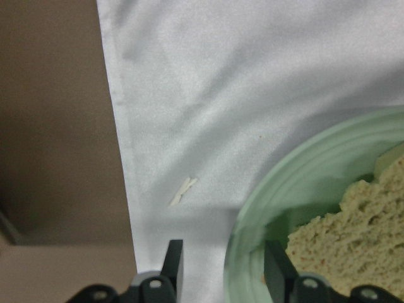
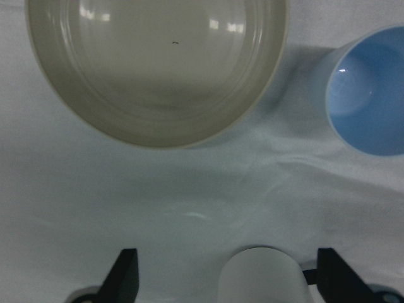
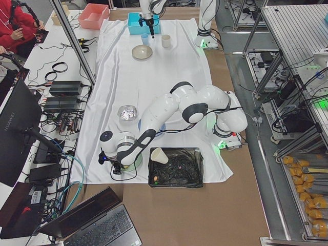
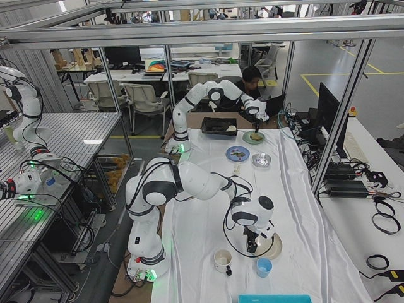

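Note:
My left gripper is open at the rim of a green plate [image 1: 303, 158] holding a crumbly bread-like piece [image 1: 347, 233]; the plate's rim shows between its fingers. My right gripper stands open above the cloth, near a beige bowl [image 2: 158, 82], a blue cup [image 2: 372, 95] and a white mug [image 2: 259, 281], whose top shows between and below the fingers.
A black lined bin [image 3: 179, 169] with a white cup in it sits beside the green plate. A blue plate [image 4: 238, 153] and foil bowl [image 4: 261, 160] are mid-table. A cyan tub [image 3: 136, 28] stands at the far end.

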